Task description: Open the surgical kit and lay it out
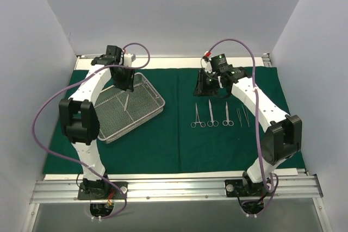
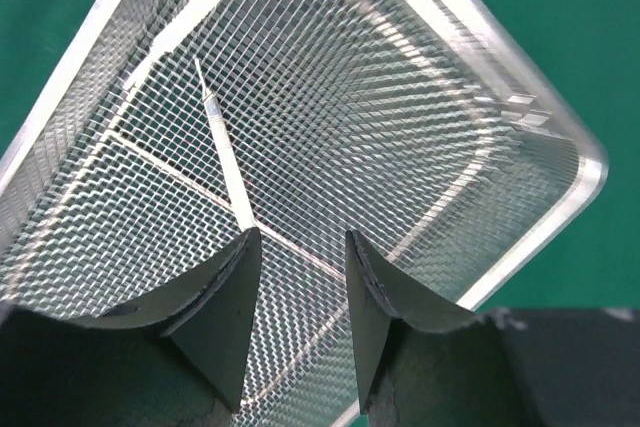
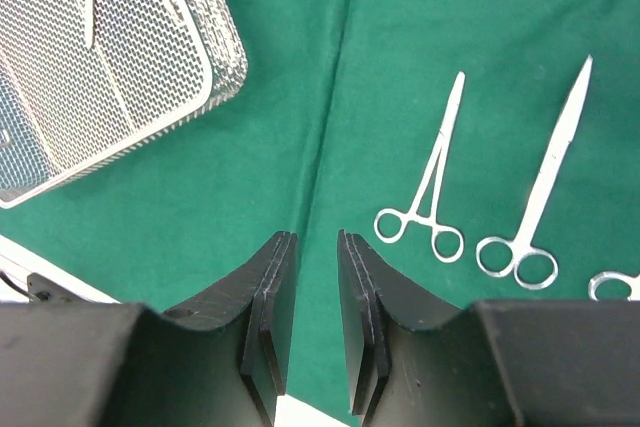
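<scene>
The mesh tray (image 1: 147,113) on the left holds a metal-handled scalpel (image 2: 228,162), lying alone near the middle. My left gripper hangs open above the tray, nothing between its fingers. On the right half of the green cloth lie a forceps (image 3: 436,177), long scissors (image 3: 545,177), shorter scissors (image 1: 227,117) and slim tweezer-like instruments (image 1: 244,115) in a row. My right gripper hovers above and behind them; its fingertips are slightly apart, and I see no instrument between them.
Green cloth (image 1: 179,153) covers the table, with bare room between tray and instruments and in front of the row. Pale walls stand at both sides and the back.
</scene>
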